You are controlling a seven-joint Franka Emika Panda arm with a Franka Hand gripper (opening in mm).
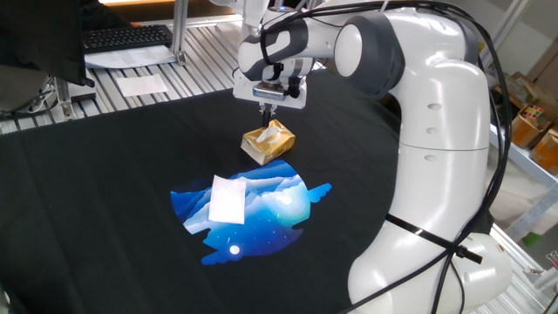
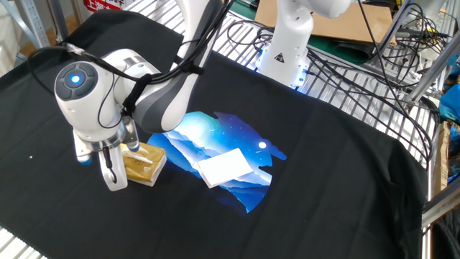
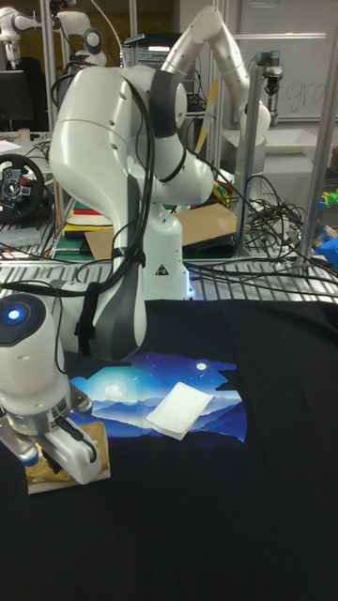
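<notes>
A golden tissue pack [image 1: 260, 149] with a white tissue [image 1: 274, 132] poking out of its top lies on the black cloth. My gripper [image 1: 267, 123] points down over it, its fingers drawn together at the exposed tissue. Whether the tissue is pinched between them is too small to make out. In exterior view 2 the gripper hides part of the pack [image 2: 147, 164]. A white folded sheet [image 1: 227, 201] rests flat on the blue mountain-print mat [image 1: 283, 209], apart from the pack.
Black cloth [image 1: 96, 209] around the mat is mostly bare. A keyboard [image 1: 128, 37] and a paper sheet [image 1: 142, 85] lie beyond it on the slatted table. Behind the mat, in exterior view 3, stands the arm's base [image 3: 165, 255] with cables nearby.
</notes>
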